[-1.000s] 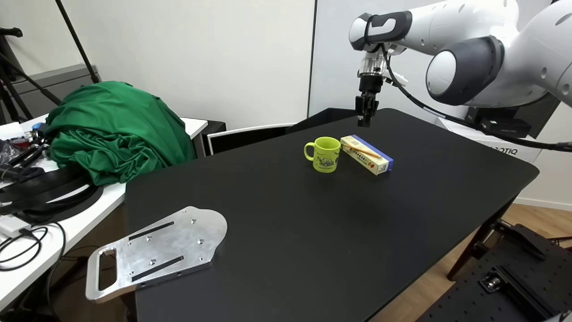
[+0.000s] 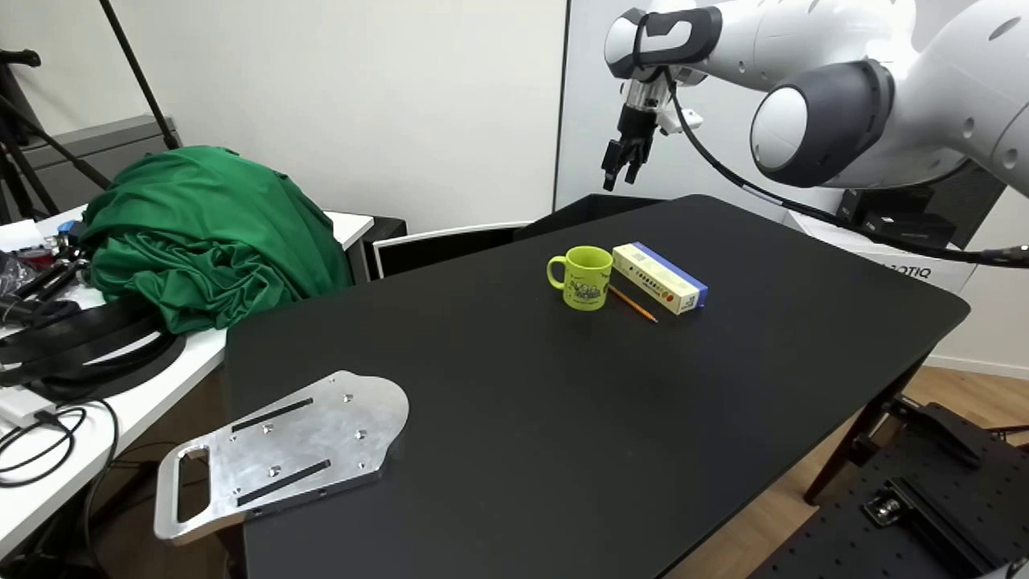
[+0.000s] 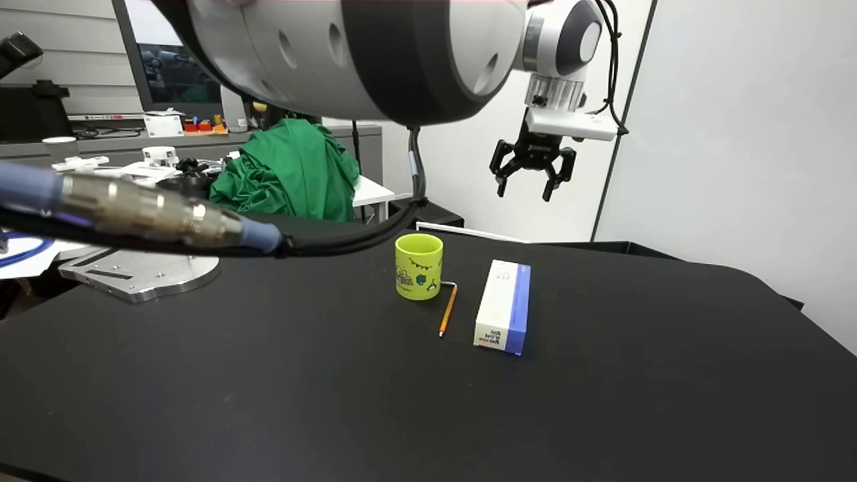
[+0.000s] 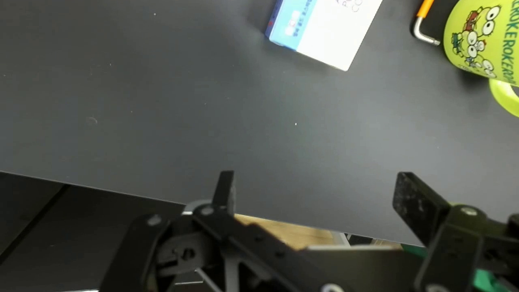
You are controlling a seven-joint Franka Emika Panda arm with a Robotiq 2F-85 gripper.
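On the black table stands a lime-green mug [image 2: 585, 278] [image 3: 418, 266], upright, with cartoon prints. An orange-handled hex key [image 3: 449, 310] lies on the tabletop between the mug and a white-and-blue box [image 3: 503, 306]; its bent metal end points toward the mug, as the wrist view shows the hex key [image 4: 424, 24] close to the mug's side. The box [image 4: 329, 30] lies flat. High above the table's far edge hangs my gripper [image 2: 620, 179] [image 3: 524, 191]. Its fingers are wide apart, with nothing between them, and it is clear of all three objects.
A metal plate with a handle [image 2: 318, 425] overhangs the table's left edge. Green cloth [image 2: 207, 232] is heaped on a white side table. Much of the black table [image 2: 540, 453] is bare around the objects. A cable hangs along the arm.
My gripper has risen and shifted left in exterior view 1. The orange hex key, seen across the box's face before, now lies on the table between box and mug; mug and box look unmoved.
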